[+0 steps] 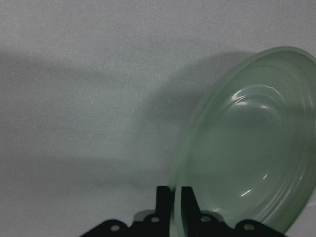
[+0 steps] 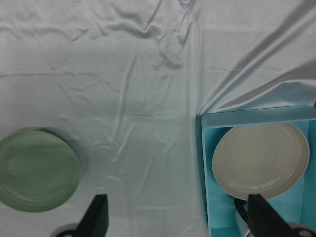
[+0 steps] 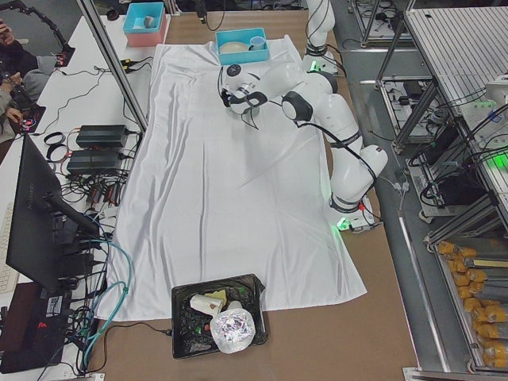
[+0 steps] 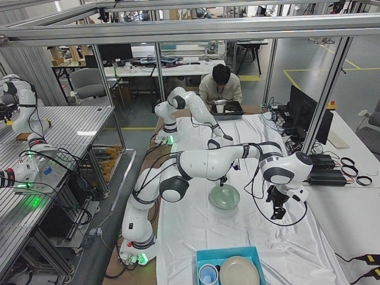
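Observation:
A green plate (image 4: 224, 196) (image 1: 252, 148) (image 2: 37, 170) lies on the white cloth. In the left wrist view my left gripper is shut on its near rim, the rim between the fingers. In the camera right view that gripper is mostly hidden behind the other arm. My right gripper (image 4: 277, 208) is open above the cloth, between the green plate and the blue bin, with nothing seen between its fingers.
The blue bin (image 3: 224, 35) (image 2: 217, 119) holds a beige plate (image 2: 259, 160) and a cup (image 4: 208, 275). A black tray (image 3: 182, 317) with mixed items stands at the cloth's other end. The cloth between is otherwise clear.

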